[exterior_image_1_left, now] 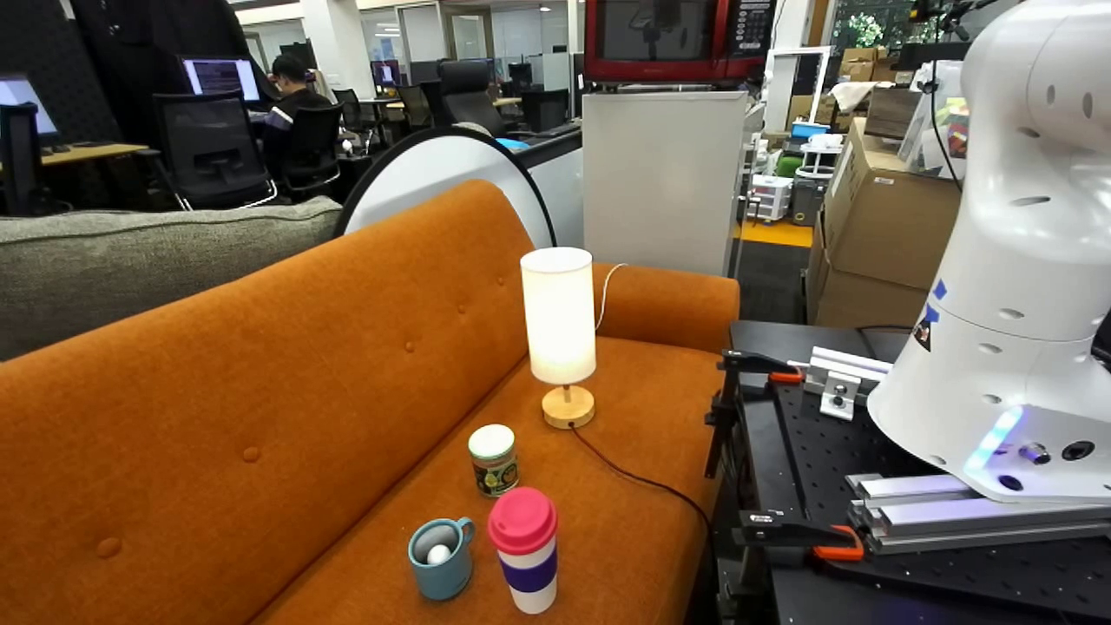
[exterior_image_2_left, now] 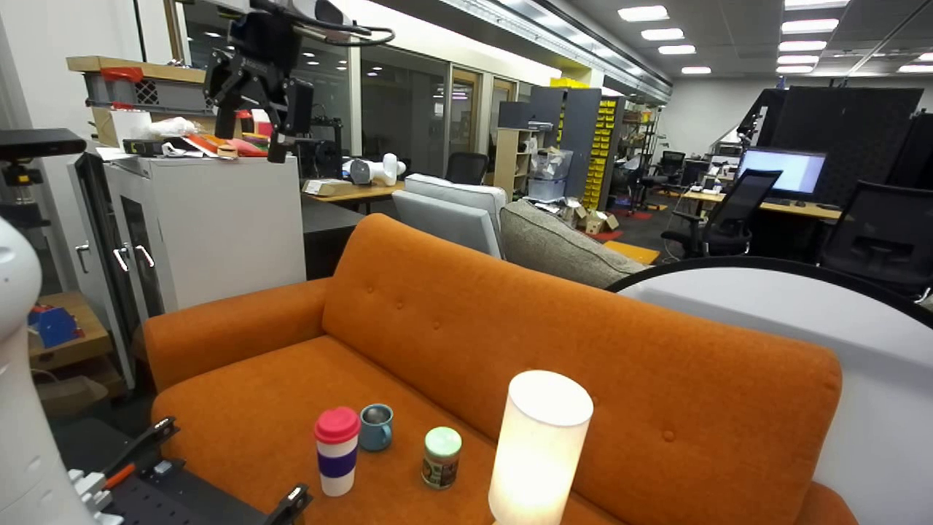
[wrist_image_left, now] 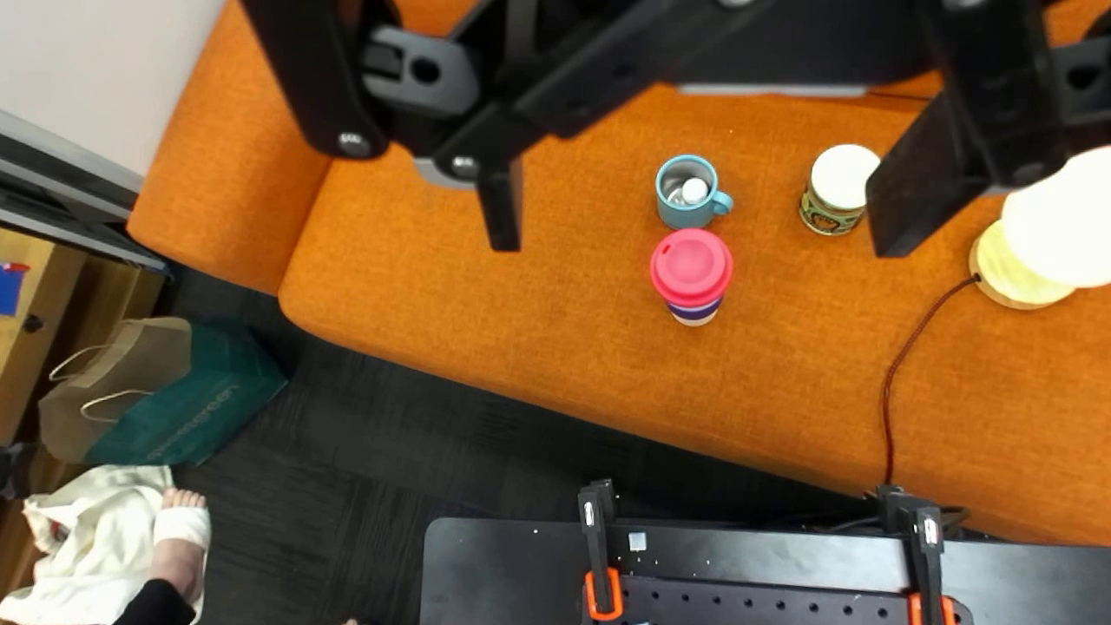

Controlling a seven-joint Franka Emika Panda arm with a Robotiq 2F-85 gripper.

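On the orange sofa stand a blue mug (exterior_image_1_left: pixel 440 574) with a white egg-like object (exterior_image_1_left: pixel 438 554) inside, a white travel cup with a pink lid and purple band (exterior_image_1_left: pixel 529 568), and a jar with a pale lid (exterior_image_1_left: pixel 495 470). A lit lamp (exterior_image_1_left: pixel 559 323) on a round wooden base is beyond them. High above the sofa, near its far end in exterior view 2, my gripper (exterior_image_2_left: pixel 253 145) hangs open and empty. Looking down in the wrist view, its fingers spread wide on either side of the mug and travel cup, well above them.
A lamp cable (wrist_image_left: pixel 893 391) runs over the sofa's front edge. Black clamps (wrist_image_left: pixel 595 536) grip the edge of the robot's table (wrist_image_left: pixel 489 562). Bare seat (wrist_image_left: pixel 437 271) lies left of the mug in the wrist view. A person's foot (wrist_image_left: pixel 182 526) shows at lower left there.
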